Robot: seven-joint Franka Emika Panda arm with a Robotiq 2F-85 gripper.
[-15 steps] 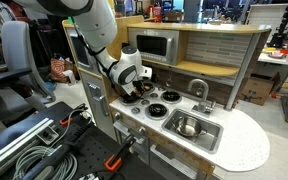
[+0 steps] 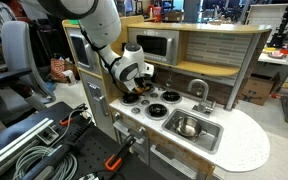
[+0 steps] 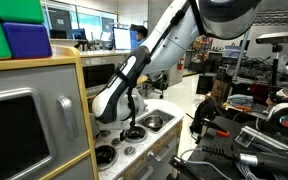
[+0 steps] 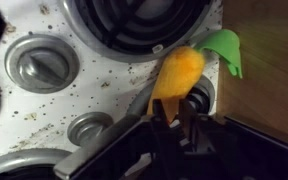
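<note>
An orange toy (image 4: pixel 179 70), blurred and carrot-like with a green end (image 4: pixel 222 45), is in the wrist view at the edge of the stove. The dark fingertips of my gripper are at its lower end, their gap narrow, with orange showing up to them. Whether they press on it or only stand over it cannot be made out. Seen from outside, the gripper (image 2: pixel 148 79) hangs low over the back left of the stove area. The arm hides much of the gripper in the second exterior view.
Black burners (image 2: pixel 156 110) and several knobs surround the spot. A sink (image 2: pixel 189 127) with a tall faucet (image 2: pixel 200 90) lies to the right, beyond it a bare white counter (image 2: pixel 242 140). A microwave (image 2: pixel 157 47) and shelf hang close above and behind the arm.
My gripper and wrist have shifted slightly right and up, toward the back of the stove.
</note>
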